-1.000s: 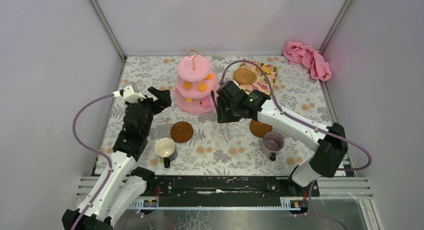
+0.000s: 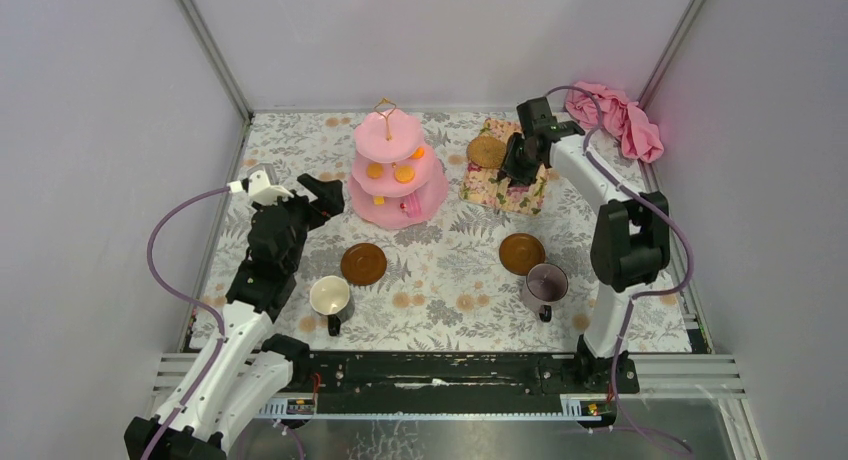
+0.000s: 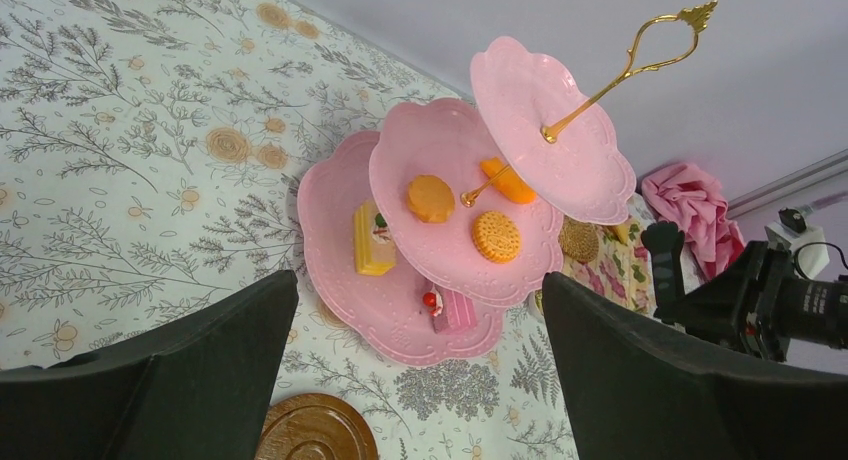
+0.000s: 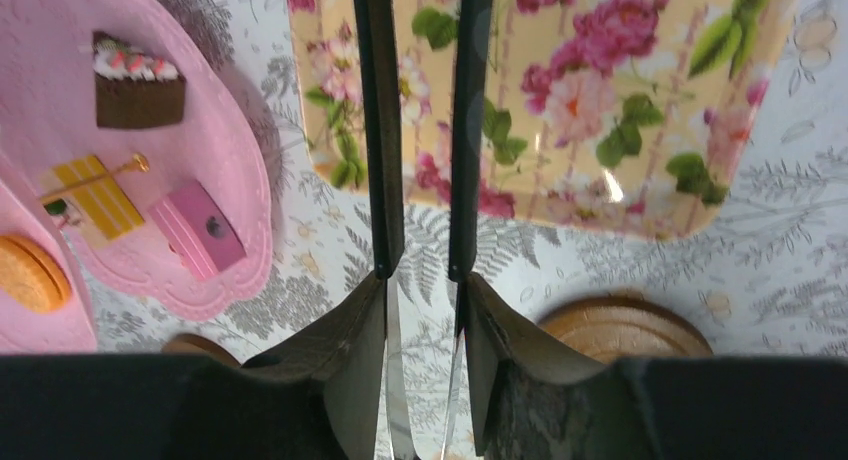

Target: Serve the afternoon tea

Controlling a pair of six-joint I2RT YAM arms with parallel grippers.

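A pink three-tier stand (image 2: 388,128) holds cakes and pastries; in the right wrist view a chocolate cake (image 4: 138,90) sits on its bottom plate. A floral tray (image 2: 530,195) (image 4: 620,130) lies at the back right, with a round golden biscuit-like disc (image 2: 486,152) on it. My right gripper (image 2: 515,163) is over the tray, shut on long tongs (image 4: 386,210) with black grips and clear ends; in the right wrist view the tongs show nothing between their arms over the floral surface. My left gripper (image 2: 318,192) stands open at the left, left of the stand.
Two brown plates (image 2: 363,264) (image 2: 521,254) lie mid-table. A white cup (image 2: 330,298) and a grey cup (image 2: 545,288) stand at the front. A pink cloth (image 2: 625,120) is bunched in the back right corner. The table's centre is otherwise clear.
My right arm has swung from the centre, beside the stand, up and right over the floral tray, carrying the tongs. The left arm has not moved.
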